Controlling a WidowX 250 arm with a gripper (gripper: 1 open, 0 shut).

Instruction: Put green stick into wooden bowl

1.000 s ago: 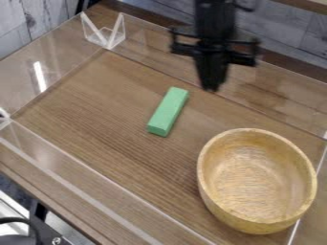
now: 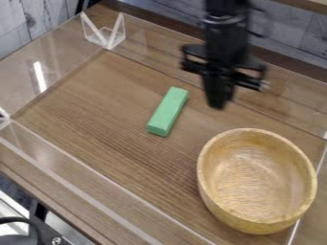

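A green stick (image 2: pixel 167 111), short and blocky, lies at a slant on the wooden table, left of the bowl. The light wooden bowl (image 2: pixel 257 221) stands at the lower right, and its visible inside is empty. My black gripper (image 2: pixel 219 95) reaches down from the top of the view, above and to the right of the stick and apart from it. It hangs up from the bowl's far rim in the picture. Blur and the dark fingers hide whether it is open or shut; no object shows at its tip.
A clear plastic bracket (image 2: pixel 105 34) stands at the upper left, near the tray's wooden back edge. Black cables (image 2: pixel 29 226) lie in the lower left corner. Bare table (image 2: pixel 96 120) spreads left of the stick.
My gripper shifted slightly right and a little lower in the view. The stick and bowl have stayed in place.
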